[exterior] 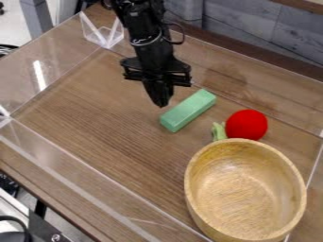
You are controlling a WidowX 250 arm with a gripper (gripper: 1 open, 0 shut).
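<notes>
The black robot arm reaches down from the top middle, its gripper [159, 96] low over the wooden table [89, 132], shut with nothing visible between its fingers. Just right of and below it lies a green rectangular block [188, 111], apart from the gripper. A red round object [246, 124] sits further right, with a small light green piece [218, 131] at its left side.
A large empty tan bowl [245, 193] fills the lower right. The left and middle of the table are clear. A grey wall [252, 33] stands along the back, and cables lie off the table at the lower left.
</notes>
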